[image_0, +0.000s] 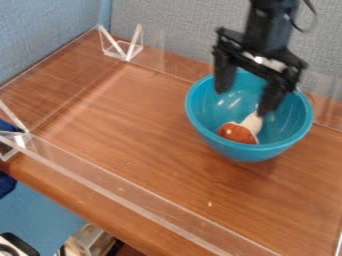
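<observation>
My black gripper (251, 87) hangs over a turquoise bowl (214, 110) at the right of the camera view, open, its blurred fingers reaching down to rim height or inside. In the bowl lies an orange-red round object (237, 133) with a pale, elongated part, partly behind the gripper's right finger.
The wooden table (120, 130) is clear in the middle and left. Clear acrylic braces (120, 45) stand at the back left and left edge. A clear low barrier runs along the edges. A dark blue item sits at far left.
</observation>
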